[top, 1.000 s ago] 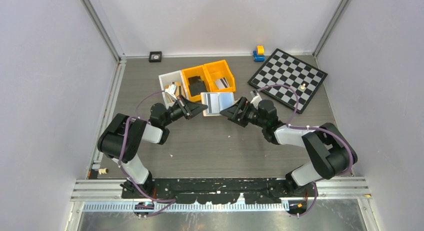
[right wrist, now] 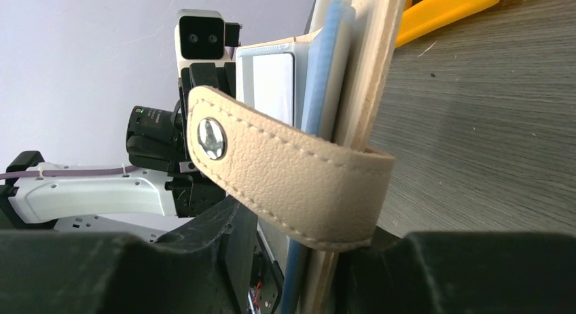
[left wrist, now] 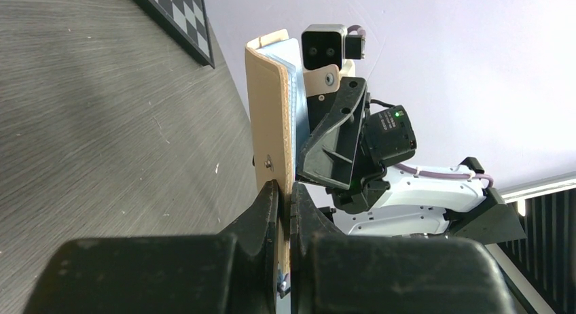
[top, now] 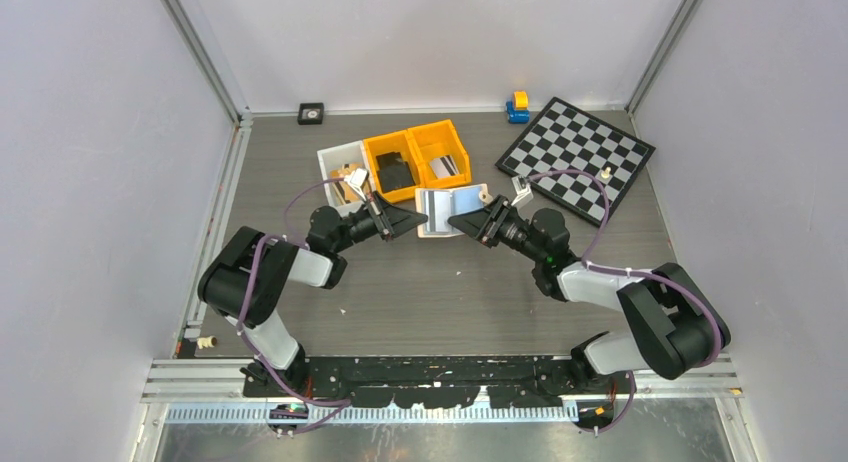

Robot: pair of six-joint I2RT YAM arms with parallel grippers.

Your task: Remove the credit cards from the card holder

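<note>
An opened beige leather card holder (top: 427, 230) is held up between my two arms, its striped and blue clear sleeves facing upward in the top view. At its left edge my left gripper is shut on it, gripping the leather cover (left wrist: 268, 117) from both sides. My right gripper (top: 453, 222) reaches over the right half, its fingers apart and straddling the blue sleeve (right wrist: 326, 69) and the cover. The snap strap (right wrist: 292, 175) sticks out across the right wrist view and hides part of that grip. A white card (right wrist: 274, 83) shows inside a clear sleeve.
Several cards lie in the right compartment of the orange bin (top: 462, 177), dark items in its other compartment. Beside it stands a white bin (top: 324, 167). A chessboard (top: 575, 157) lies at the back right. The front middle of the table is clear.
My left gripper and the card holder have moved slightly to the right. The right gripper has come further over the holder's right half and shifted a little right.
</note>
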